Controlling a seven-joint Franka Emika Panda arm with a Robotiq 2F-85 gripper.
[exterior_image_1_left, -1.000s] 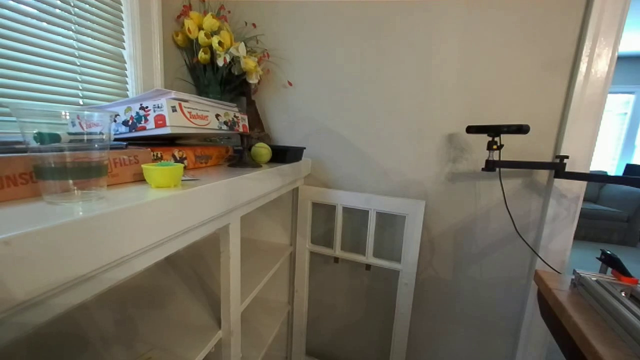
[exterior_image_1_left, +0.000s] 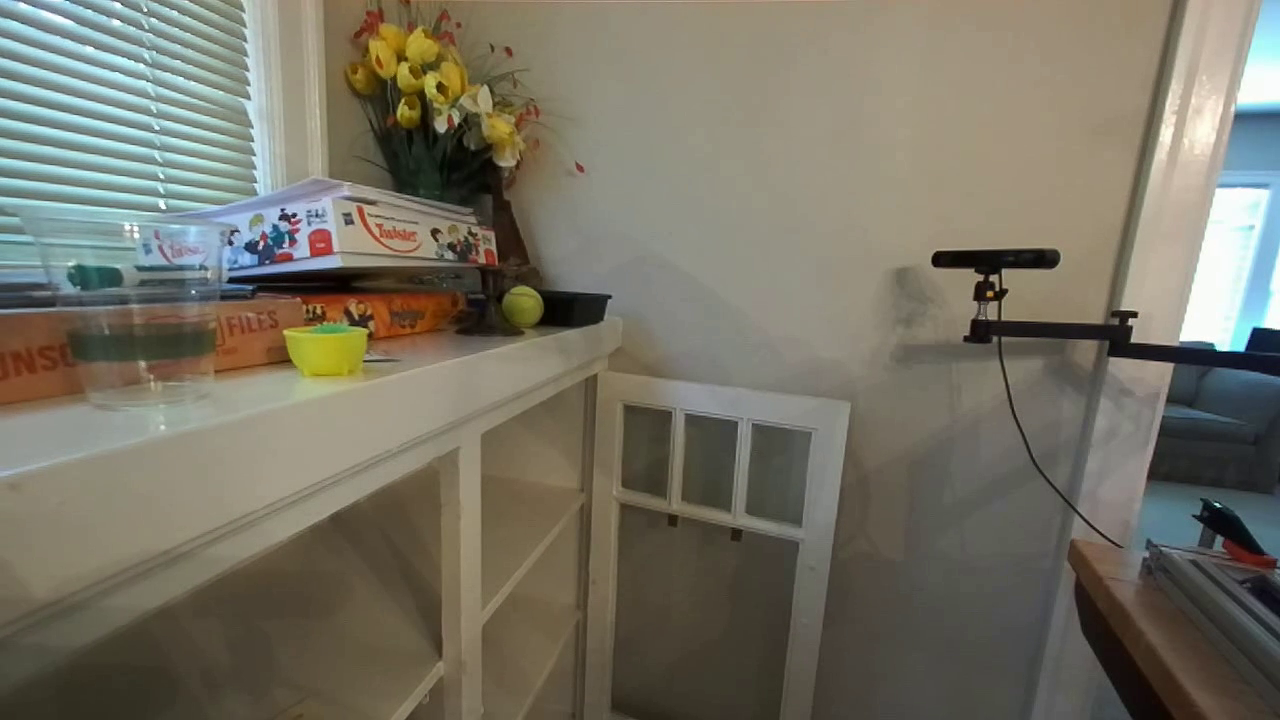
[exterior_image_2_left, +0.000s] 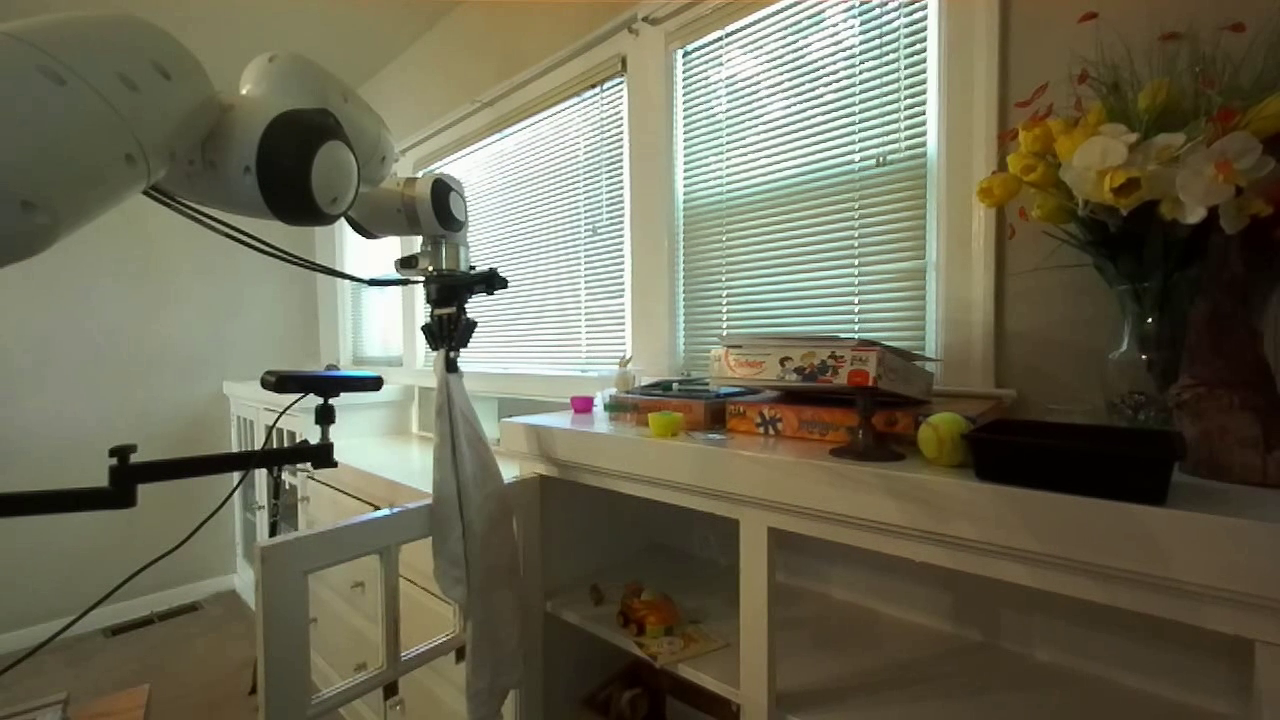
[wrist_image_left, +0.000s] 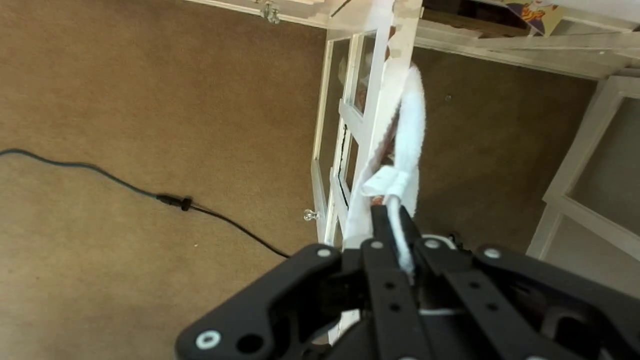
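A long whitish cloth (exterior_image_2_left: 471, 516) hangs from my gripper (exterior_image_2_left: 451, 361), whose fingers are shut on its upper end. From the wrist view the gripper pinches the white cloth (wrist_image_left: 409, 129) at a folded corner, and the rest drops away below. The cloth hangs close by the open glass-paned cabinet door (wrist_image_left: 360, 120); whether the two touch cannot be told. In exterior view 2 the gripper is left of the white shelf top, a little above its height. Neither gripper nor cloth appears in exterior view 1.
On the shelf top (exterior_image_1_left: 396, 378) stand a clear cup (exterior_image_1_left: 144, 312), a yellow bowl (exterior_image_1_left: 326, 350), stacked game boxes (exterior_image_1_left: 360, 234), a tennis ball (exterior_image_1_left: 522, 307) and a black tray (exterior_image_2_left: 1074, 456). An orange toy (exterior_image_2_left: 649, 612) sits inside the cabinet. A camera arm (exterior_image_2_left: 216, 460) reaches in at left.
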